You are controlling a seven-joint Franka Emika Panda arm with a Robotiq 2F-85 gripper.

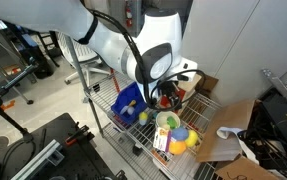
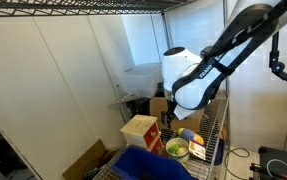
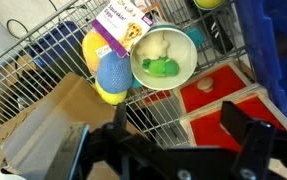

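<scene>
My gripper is open over the wire rack, its dark fingers [image 3: 105,145] wide apart at the bottom of the wrist view. Nothing shows between them. Ahead of it in that view sits a pale round bowl [image 3: 188,52] holding a green object [image 3: 161,68] and a cream-coloured one [image 3: 155,46]. Beside the bowl lie a blue-and-yellow item [image 3: 113,74] and a printed packet [image 3: 123,22]. In exterior view 1 the bowl [image 1: 168,118] is just below the gripper's dark end. Exterior view 2 also shows the bowl [image 2: 177,147] under the arm.
A blue bin [image 3: 270,50] borders the right of the wrist view, with red boxes [image 3: 218,92] near it. An open cardboard box [image 3: 61,122] is at lower left. Bare wire rack [image 1: 195,108] shows between the bowl and the cardboard in exterior view 1.
</scene>
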